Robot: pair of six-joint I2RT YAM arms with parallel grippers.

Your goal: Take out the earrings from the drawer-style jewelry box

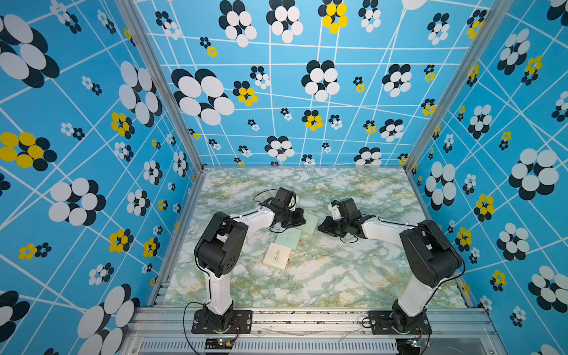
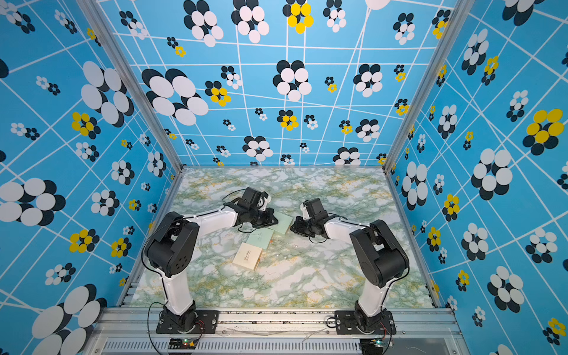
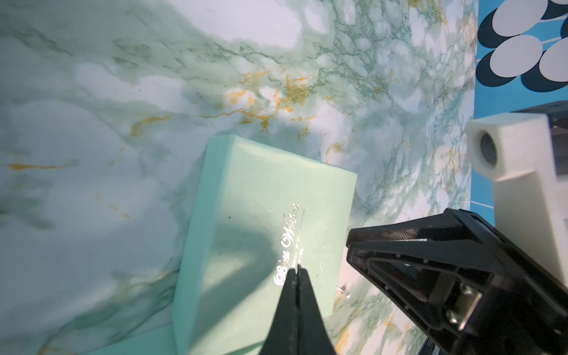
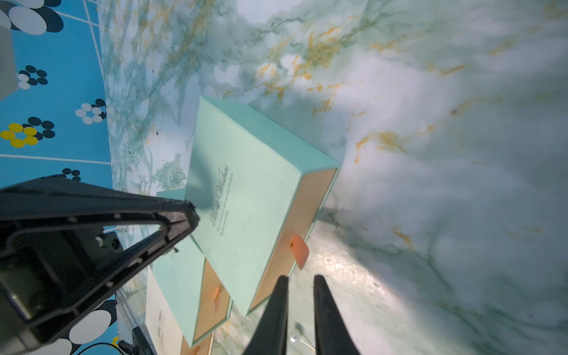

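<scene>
A mint drawer box (image 4: 242,189) sits between the grippers, its peach drawer front (image 4: 313,201) shut, with an orange pull tab (image 4: 299,251) facing the right wrist view. My left gripper is shut over that box's top, nothing seen between its fingers. My right gripper is just short of the drawer front, its fingers part open with nothing between them. Below the first box lie a second mint box (image 1: 287,238) and a cream box (image 1: 276,256). A small silvery piece (image 4: 295,336) lies on the table near the right fingers; earrings inside are not visible.
The marble table (image 1: 366,272) is clear to the back and right. The blue patterned walls and metal rails bound the workspace.
</scene>
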